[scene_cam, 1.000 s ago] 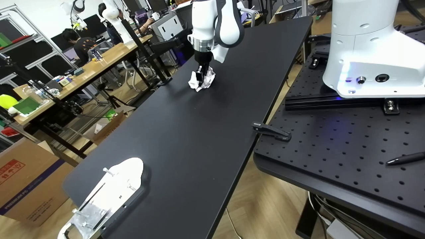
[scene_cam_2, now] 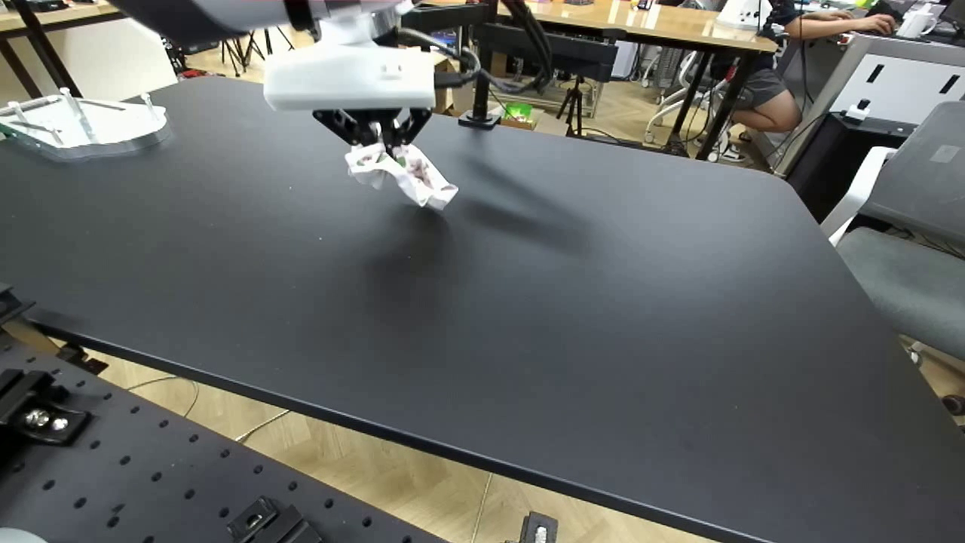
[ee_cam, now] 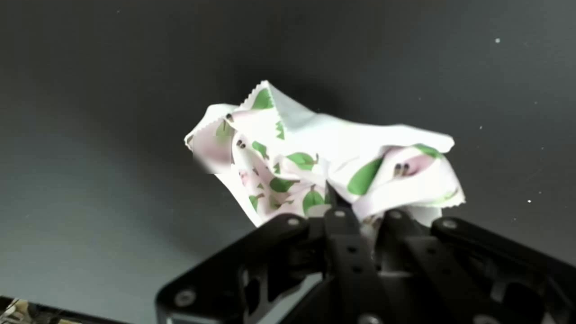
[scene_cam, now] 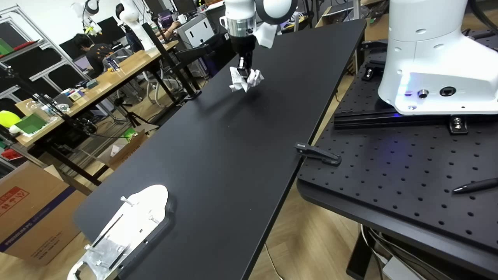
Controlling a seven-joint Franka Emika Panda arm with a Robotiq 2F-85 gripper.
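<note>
A crumpled white cloth or wrapper (ee_cam: 302,146) with green leaves and pink fruit printed on it hangs from my gripper. The fingers are shut on its bunched middle, and its loose folds spread out on both sides. In exterior view 1 the white cloth (scene_cam: 246,80) shows below the gripper (scene_cam: 245,70), off the tabletop. From the other side, exterior view 2 has the cloth (scene_cam_2: 412,176) in the air under the gripper (scene_cam_2: 384,140), with its shadow on the black table beneath.
A white plate-like fixture with pegs (scene_cam: 140,217) lies at one end of the black table (scene_cam: 219,172). A black clamp (scene_cam: 318,154) sits at the table's edge beside the perforated board (scene_cam: 392,172). Most of the tabletop is bare.
The gripper has risen from the table, carrying the cloth up with it and slightly to the right in exterior view 1. One second ago the cloth was down at the tabletop.
</note>
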